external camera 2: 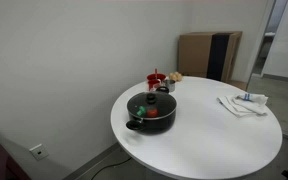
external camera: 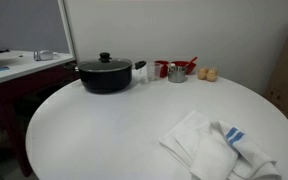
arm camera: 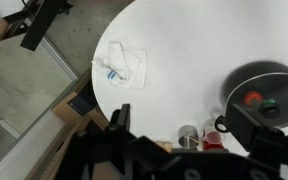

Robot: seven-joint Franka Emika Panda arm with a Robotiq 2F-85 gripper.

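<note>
My gripper shows at the bottom of the wrist view, open, its dark fingers [arm camera: 121, 118] wide apart with nothing between them. It hangs high over the white round table [arm camera: 169, 70]. Left of centre in that view lies a crumpled white cloth with blue stripes [arm camera: 119, 68]. A black pot [external camera: 106, 78] with a glass lid stands at the table's back left in exterior view 1. Through the lid, red [external camera 2: 152, 112] and green [external camera 2: 141, 112] items show.
A metal cup [external camera: 177, 74], red containers [external camera: 190, 66], a clear cup [external camera: 154, 72] and several brown eggs [external camera: 210, 75] line the back edge. Cardboard [external camera 2: 206, 55] stands behind the table. The middle of the tabletop is bare.
</note>
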